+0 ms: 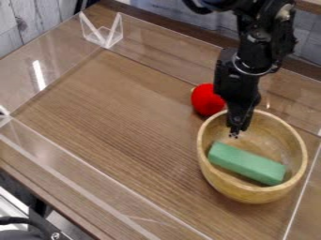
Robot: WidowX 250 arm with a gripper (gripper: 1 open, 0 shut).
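My black gripper (pixel 236 120) hangs over the back-left rim of a wooden bowl (pixel 286 141), just right of a red ball (pixel 206 99), which it partly covers. Whether its fingers are open or shut is hard to tell. A green rectangular block (pixel 246 163) lies inside the bowl, apart from the gripper.
The wooden table (pixel 100 141) is largely clear at left and centre. A clear plastic object (pixel 98 30) stands at the back left. A dark cable lies at the lower left corner.
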